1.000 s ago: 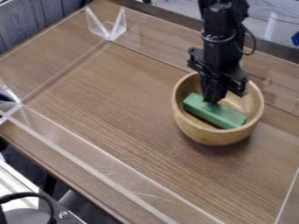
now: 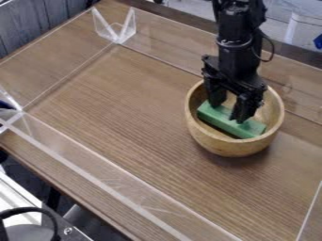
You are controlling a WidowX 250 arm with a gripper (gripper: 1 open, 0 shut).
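A black robot gripper [image 2: 232,94] reaches down from the top into a wooden bowl [image 2: 234,147] on the right of the wooden table. In the bowl lies a green block [image 2: 231,120], just below the gripper. The gripper is open, its fingers spread over the upper part of the bowl; whether they touch the block I cannot tell.
The wooden table [image 2: 120,113] is clear across its middle and front. Clear plastic pieces sit at the back left and along the left edge. Black cables and a grey object are in the bottom left corner.
The gripper's fingers have shifted and look more spread over the bowl than before. The bowl and green block have barely moved.
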